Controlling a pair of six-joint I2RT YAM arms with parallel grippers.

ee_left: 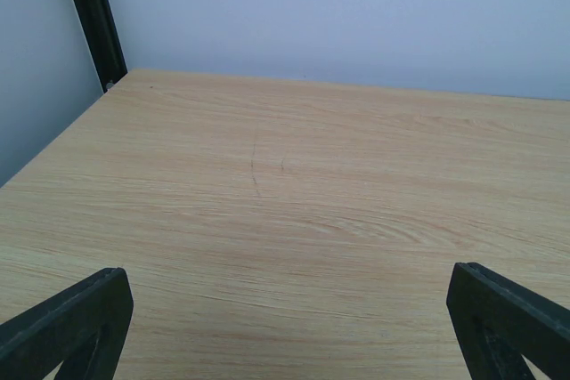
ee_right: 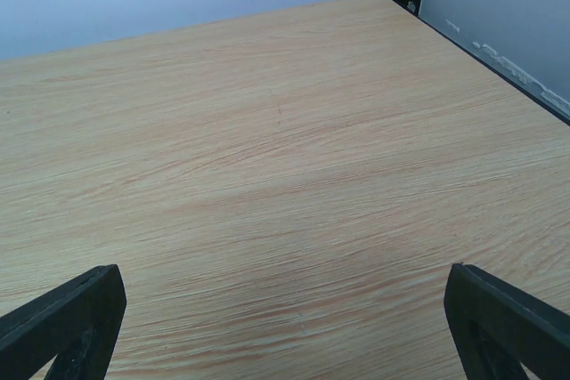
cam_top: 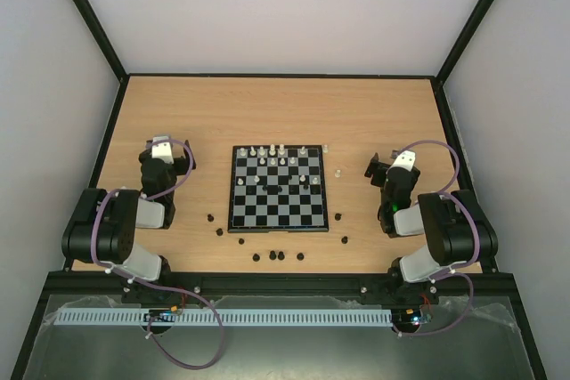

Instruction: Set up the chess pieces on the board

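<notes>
In the top view the black-and-white chessboard (cam_top: 279,226) lies at the table's middle. Several white pieces stand on its far rows; a few more are scattered toward its middle, along with a few dark ones. Two white pieces (cam_top: 337,173) are off the board's right side. Several black pieces (cam_top: 274,255) lie on the wood in front of the board and at both sides. My left gripper is open over bare table, left of the board. To the right of it, my right gripper also stands open and empty.
Bare wooden table (cam_top: 276,113) stretches behind the board. Walls close off the back and both sides. A dark frame bar (cam_top: 285,284) runs along the front edge.
</notes>
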